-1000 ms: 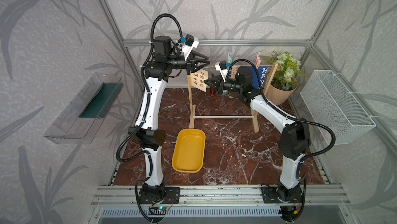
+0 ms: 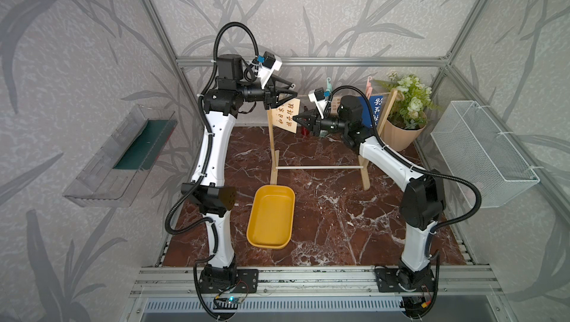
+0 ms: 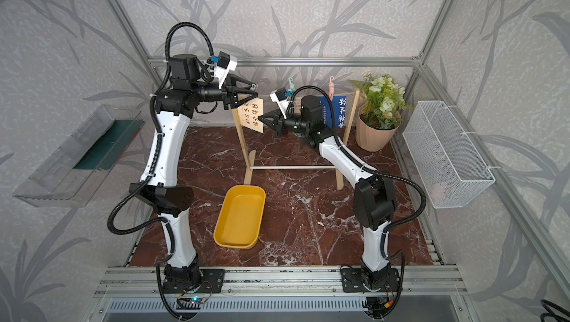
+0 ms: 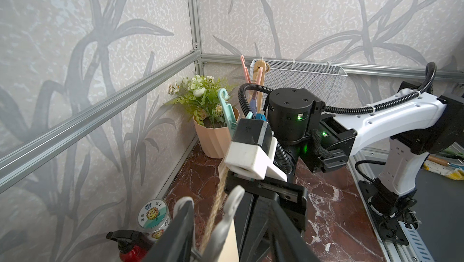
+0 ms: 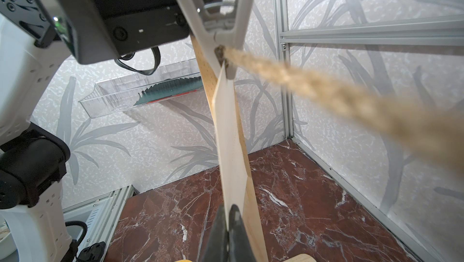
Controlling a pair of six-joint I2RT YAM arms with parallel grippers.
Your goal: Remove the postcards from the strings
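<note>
A cream postcard hangs from a white clip on the string near the rack's left post. My right gripper is shut on this postcard's edge at the lower side, seen edge-on in the right wrist view. My left gripper is above it, part open around the clip in the left wrist view. Farther right on the rack hang a blue postcard and a pale one, partly hidden, with mint and pink clips.
A yellow tray lies at the front. A potted plant stands back right. A red bottle and a can sit behind the rack. Baskets hang on both side walls. The front middle is clear.
My left gripper has moved slightly left and down by the clip. My right gripper stays in place on the cream postcard.
</note>
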